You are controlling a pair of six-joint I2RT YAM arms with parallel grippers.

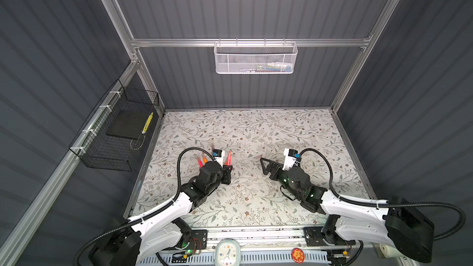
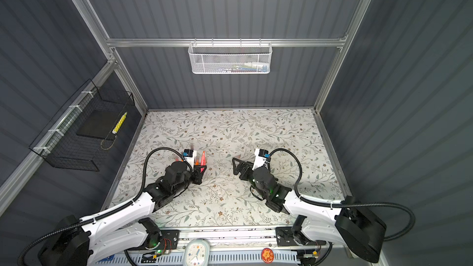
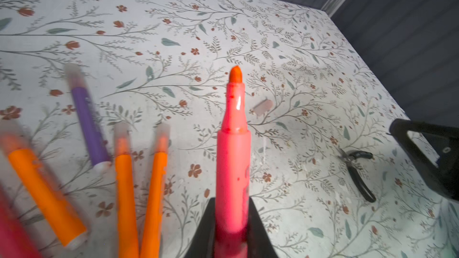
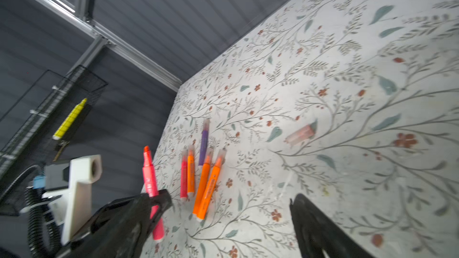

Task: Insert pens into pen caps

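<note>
My left gripper (image 1: 227, 175) is shut on a pink marker (image 3: 232, 176), which stands upright with its bare orange tip pointing up. In the right wrist view the same marker (image 4: 150, 176) rises from the left gripper's fingers, its lower end sticking out below. My right gripper is open, nothing between its widely spread fingers, to the right of the left one. A loose translucent pinkish cap lies on the table, apart from both grippers; in the left wrist view that cap (image 3: 262, 107) appears just right of the marker.
Left of the held marker lie a purple marker (image 4: 204, 142), orange markers (image 4: 209, 192) and a pink one (image 4: 184, 176), with clear caps on. A dark, pliers-like shape (image 3: 358, 176) shows near the right gripper; what it is I cannot tell. The patterned table's far part is clear.
</note>
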